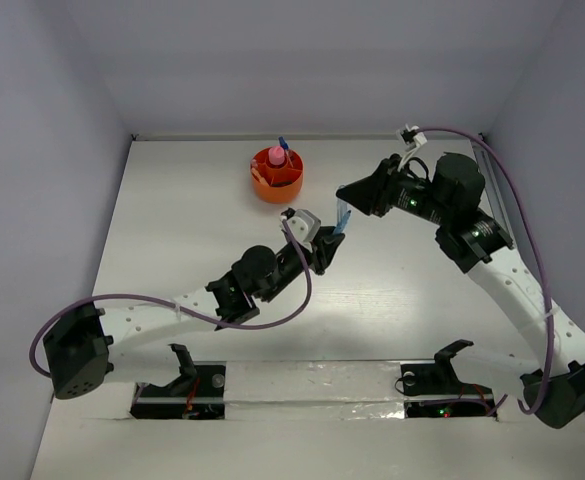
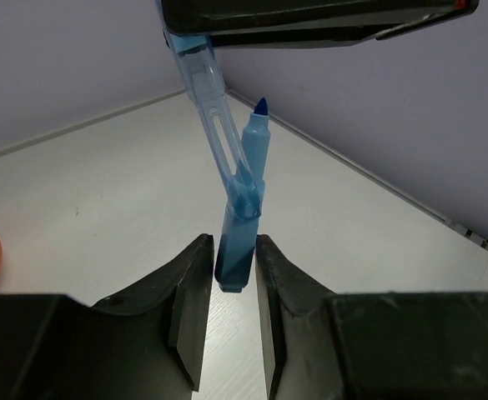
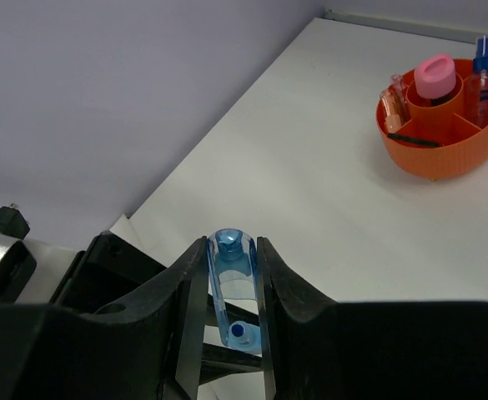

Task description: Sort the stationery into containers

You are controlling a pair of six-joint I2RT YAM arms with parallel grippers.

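Note:
My right gripper (image 1: 344, 193) is shut on a clear blue plastic pen holder, seen from above in the right wrist view. A light blue marker (image 2: 255, 137) with a dark blue tip hangs at the holder's lower part. Around the marker's lower end are the fingertips of my left gripper, close on either side; whether they grip it is hard to tell. The orange divided container (image 3: 444, 158) holds a pink-capped item (image 3: 435, 77), a blue-topped bottle (image 3: 482, 92) and several small items.
The white tabletop (image 1: 172, 210) is clear apart from the container at the back centre. Grey walls (image 1: 62, 200) enclose it at the back and sides.

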